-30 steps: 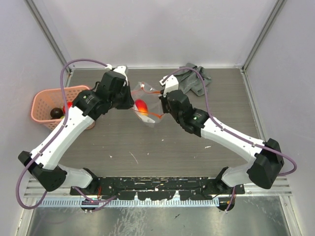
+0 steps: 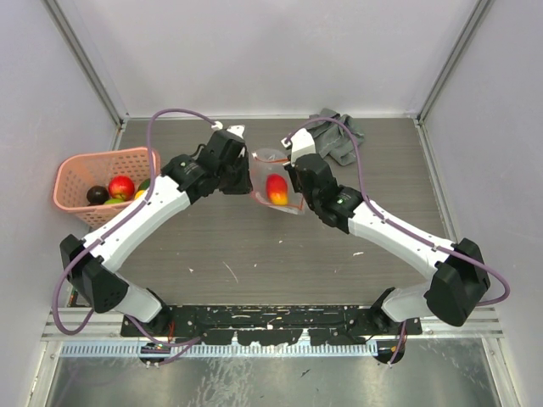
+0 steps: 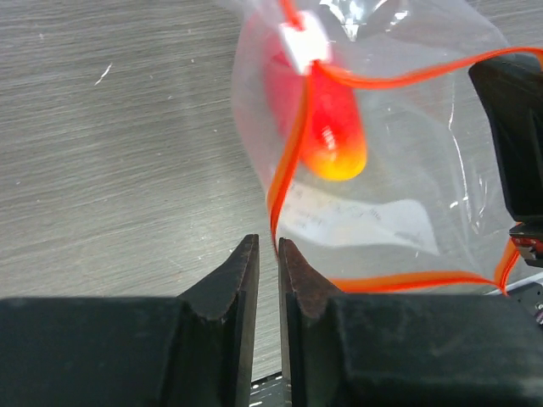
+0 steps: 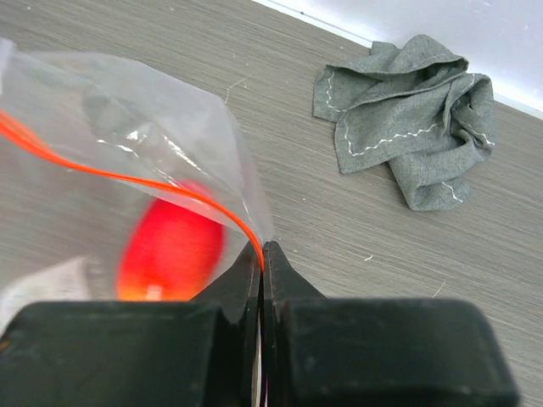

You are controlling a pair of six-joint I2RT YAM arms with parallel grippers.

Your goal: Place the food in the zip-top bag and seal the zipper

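A clear zip top bag with an orange zipper edge [image 3: 416,278] hangs with its mouth spread between my grippers. Inside it lies a red-and-yellow fruit, perhaps a mango [image 2: 277,189]. My right gripper is shut on the bag's orange edge. The left gripper is slightly open, a narrow gap showing between its fingertips. The bag's orange edge runs down to that gap, against the right-hand fingertip; whether it is gripped cannot be seen. In the top view, the left gripper's tips are hidden by its body.
The orange basket [image 2: 75,180] at left holds several pieces of food, among them a red one [image 2: 121,187] and a dark one [image 2: 97,195]. A grey cloth [image 4: 407,119] lies crumpled at the back right. The table's front middle is clear.
My left gripper has moved right, closer to the right gripper, and the bag has shifted right with its mouth less stretched. The right gripper has moved slightly to the right.
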